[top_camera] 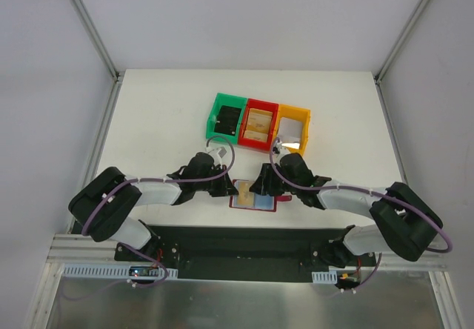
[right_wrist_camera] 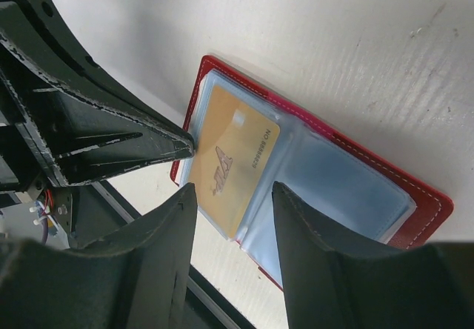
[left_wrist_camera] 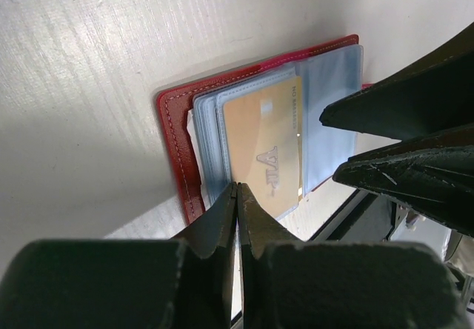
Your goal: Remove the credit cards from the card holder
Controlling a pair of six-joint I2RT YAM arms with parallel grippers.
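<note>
A red card holder lies open on the table, with clear bluish sleeves inside. In its left half a gold card sits behind a clear sleeve, its lettering showing. My left gripper is shut at that sleeve's outer edge, nothing visible between its fingertips. Whether the tips press on the sleeve I cannot tell. My right gripper is part open, empty, its fingertips apart in front of the gold card and the sleeve fold. From above, both grippers hide part of the holder.
Beyond the holder stand three joined trays: a green one with black items, a red one with tan cards, and a yellow one with a white item. White table is bare on both sides.
</note>
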